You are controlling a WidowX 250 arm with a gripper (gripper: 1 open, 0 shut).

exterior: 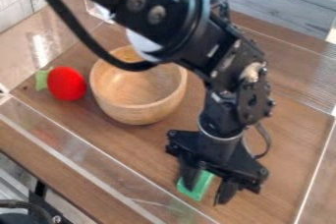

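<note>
My gripper [207, 179] points down at the lower right, its open fingers on either side of a green rectangular block [196, 188] lying on the wooden surface and partly hidden beneath it. A wooden bowl [132, 100] stands to the upper left, behind the gripper. Left of the bowl lies a red rounded object [65, 84] with a green part.
The wooden table [92, 159] has clear edging strips along the front and right. Bare wood lies to the right of the gripper and left of the block. A pale wall runs along the back.
</note>
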